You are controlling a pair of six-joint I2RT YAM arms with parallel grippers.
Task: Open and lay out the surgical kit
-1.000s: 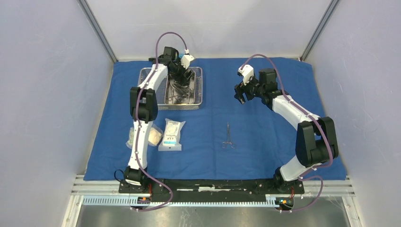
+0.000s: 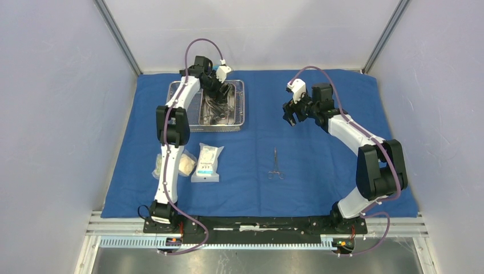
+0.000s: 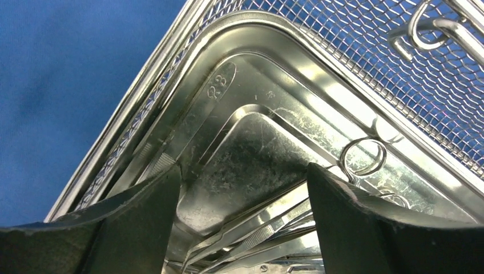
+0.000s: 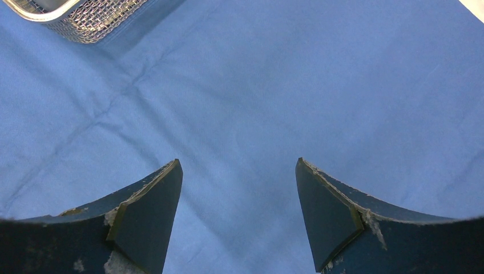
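Note:
A wire mesh basket (image 2: 242, 108) stands at the back left, holding a metal tray (image 3: 240, 165) with several steel instruments piled in it. My left gripper is over this tray with its fingers apart; between its fingers only the tray floor and parts of instruments show below. A flat instrument (image 3: 200, 108) marked with digits lies along the tray's side. Scissor-like ring handles (image 3: 363, 157) show near the right finger. Over bare cloth right of the basket, my right gripper hangs open and empty. One ring-handled clamp (image 2: 275, 165) lies alone on the cloth.
A white sealed pack (image 2: 207, 162) and a bag of pale material (image 2: 187, 164) lie in front of the basket, the bag partly under the left arm. The blue cloth (image 2: 251, 197) is bare around the clamp and toward the right.
My left gripper has shifted slightly left over the tray. My right arm, the lone clamp and the packs look the same.

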